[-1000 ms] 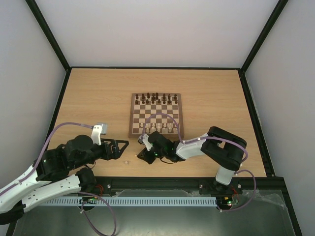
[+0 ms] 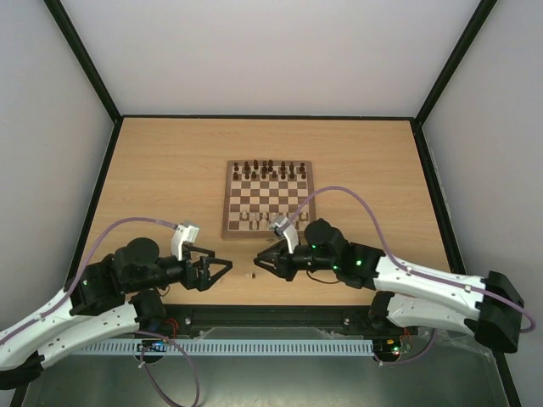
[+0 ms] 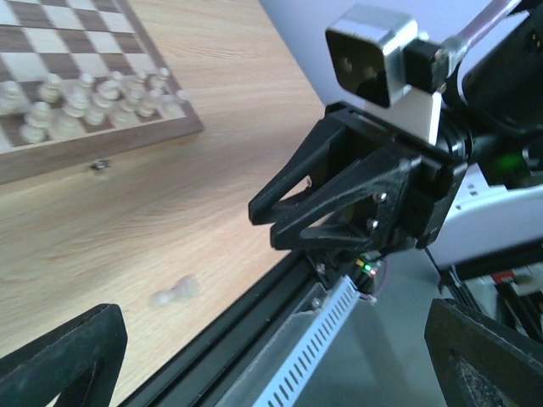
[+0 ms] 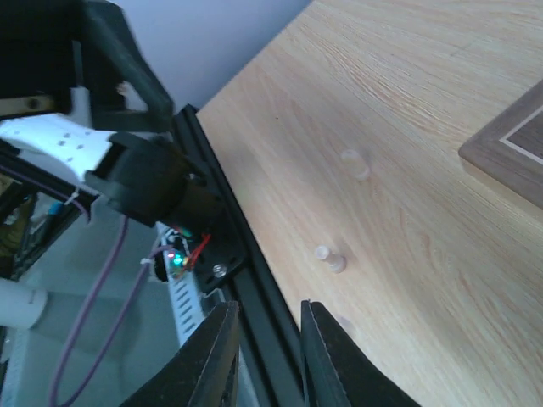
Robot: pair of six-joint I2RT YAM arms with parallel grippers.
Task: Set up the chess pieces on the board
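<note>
The chess board (image 2: 249, 192) carries dark pieces (image 2: 271, 166) along its far side and white pieces (image 3: 78, 103) along its near side. On the table in front, a loose white piece (image 4: 331, 259) lies in the right wrist view, with another (image 4: 355, 164) further off. A blurred loose piece (image 3: 174, 291) also shows in the left wrist view. My right gripper hangs above the table with a narrow gap between its fingers and nothing in it. The left gripper (image 2: 228, 265) is wide open and empty, left of the right one.
Both grippers are close together in front of the board. The black table-edge rail (image 2: 271, 312) runs along the near side. A small metal clasp (image 3: 99, 164) projects from the board's front edge. Bare table (image 2: 170, 170) lies left of the board.
The right arm has drawn back and to the right, lifting away from the pawn that was at its fingertips. My left gripper has shifted slightly right and nearer the front.
</note>
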